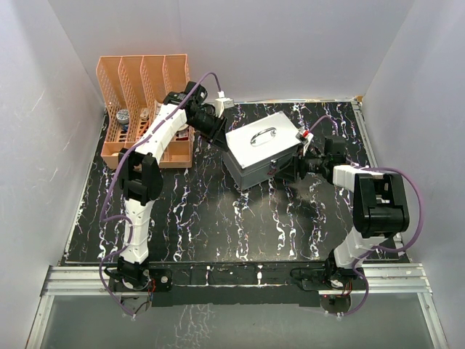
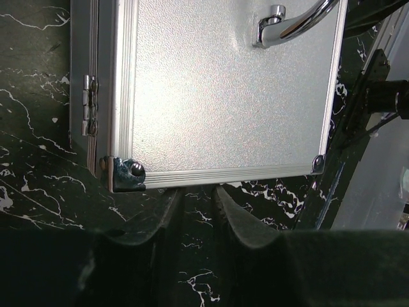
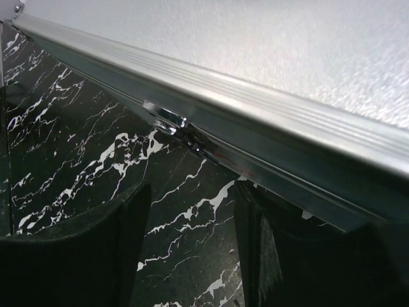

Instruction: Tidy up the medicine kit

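Note:
A closed silver case [image 1: 254, 144] sits turned at an angle on the dark marbled surface, its metal carry handle [image 1: 263, 135] on top. At its left side is my left gripper [image 1: 222, 144]. In the left wrist view the two fingers [image 2: 165, 211] stand a little apart and their tips disappear beneath the lid's edge, so any grip is hidden. My right gripper [image 1: 285, 173] is at the case's front. The right wrist view shows its fingers [image 3: 133, 217] parted, only floor visible between them, below a metal latch [image 3: 167, 117] on the case front.
An orange compartment organizer [image 1: 112, 147] with small items, including a round container [image 1: 123, 116], stands at the back left, partly under my left arm. Walls enclose the sides and back. The floor in front of the case is free.

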